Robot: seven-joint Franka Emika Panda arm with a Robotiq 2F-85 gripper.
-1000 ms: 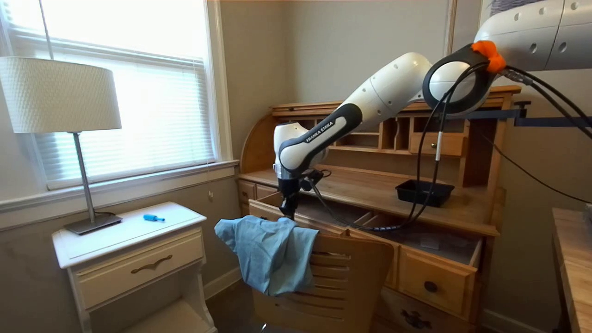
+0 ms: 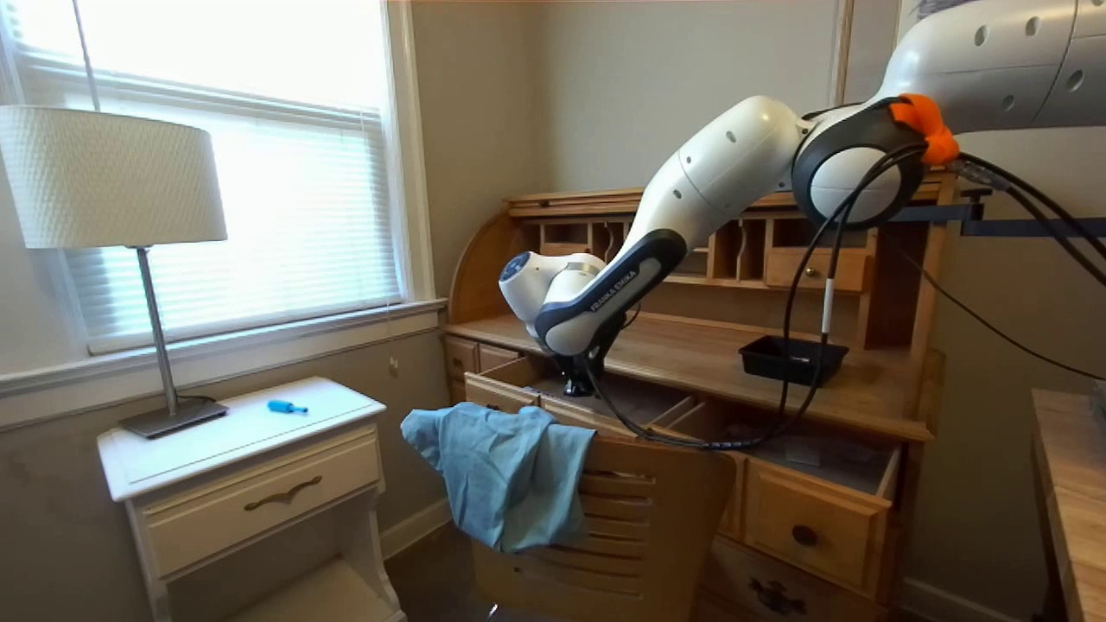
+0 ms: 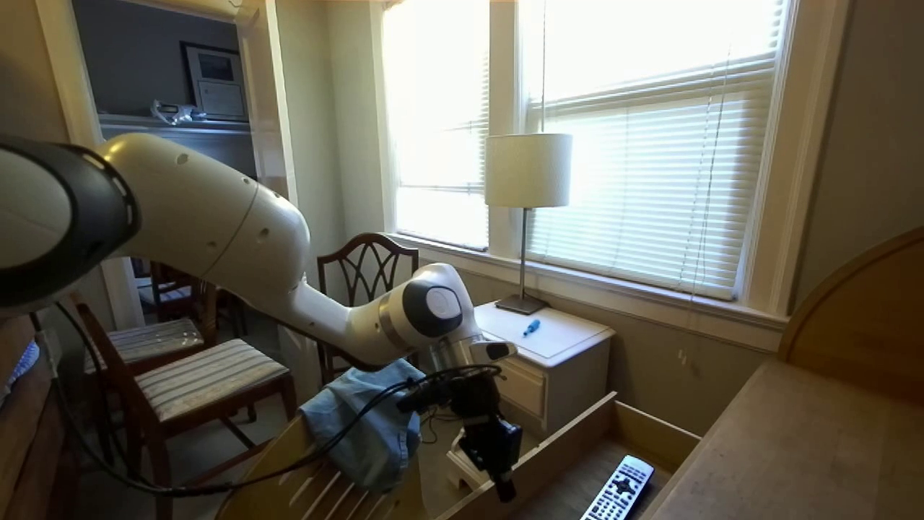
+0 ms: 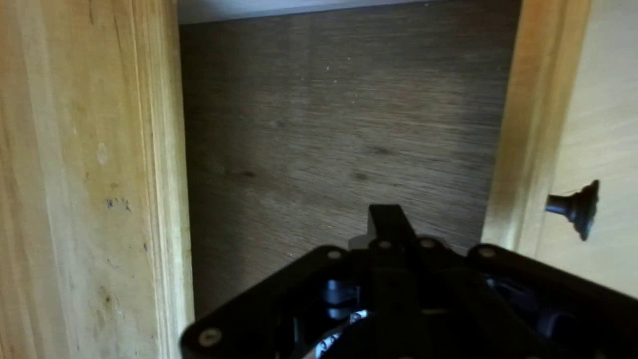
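Over an open desk drawer (image 4: 335,119) hangs my gripper, its black fingers together and nothing visible between them. Exterior view 2 has the gripper (image 3: 504,492) at the drawer's front side, tilted. A grey remote control (image 3: 621,488) lies inside this drawer, to the right of the fingers in that view. In the wrist view the gripper body covers most of that area; only a small light patch (image 4: 327,343) shows through it, probably the remote. Exterior view 1 shows the gripper (image 2: 577,388) low, just behind the chair back.
A wooden chair (image 2: 664,518) with a blue cloth (image 2: 508,472) stands close in front of the drawer. Another open drawer (image 2: 829,453) is to the right. On the desktop sits a black tray (image 2: 793,359). A white nightstand (image 2: 332,399) holds a lamp (image 2: 114,176) and blue tool (image 2: 287,406).
The gripper has moved a little right in exterior view 1. The wrist has turned from nearly upright to tilted, its upper end leaning left. Chair, cloth and drawers look unchanged.
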